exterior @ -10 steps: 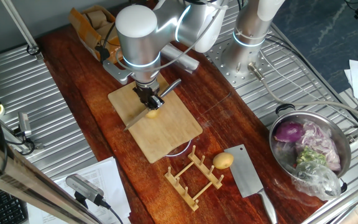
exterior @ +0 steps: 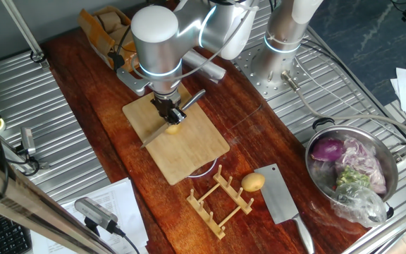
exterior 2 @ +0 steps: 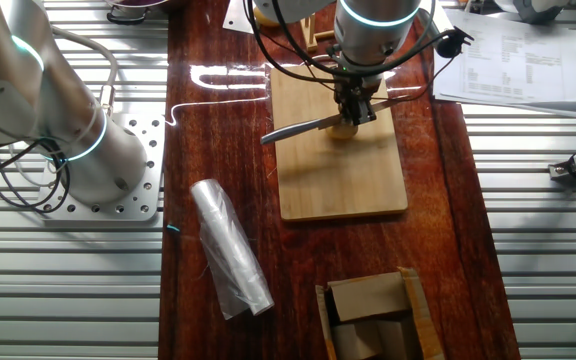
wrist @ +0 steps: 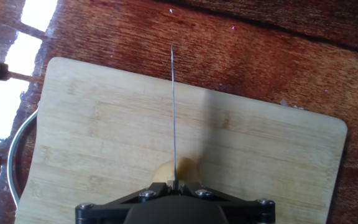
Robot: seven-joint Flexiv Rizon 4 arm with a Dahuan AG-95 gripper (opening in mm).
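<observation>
My gripper is shut on a knife [wrist: 174,112], whose thin blade points away from it over the cutting board [wrist: 104,112]. In exterior view 1 the knife's handle [exterior: 194,99] sticks out to one side of the gripper [exterior: 175,120] and its blade [exterior: 155,135] to the other. Under the blade on the board sits a potato [wrist: 165,171], partly hidden by the knife and gripper. The blade appears to be at or against the top of this potato; how deep, if at all, I cannot tell.
A wooden rack [exterior: 206,212], a second potato [exterior: 253,182] and a cleaver [exterior: 279,194] lie beyond the board. At the right stands a pot [exterior: 390,173] with vegetables. Plastic film roll [exterior 2: 230,245] and a cardboard box [exterior 2: 413,290] occupy the other end.
</observation>
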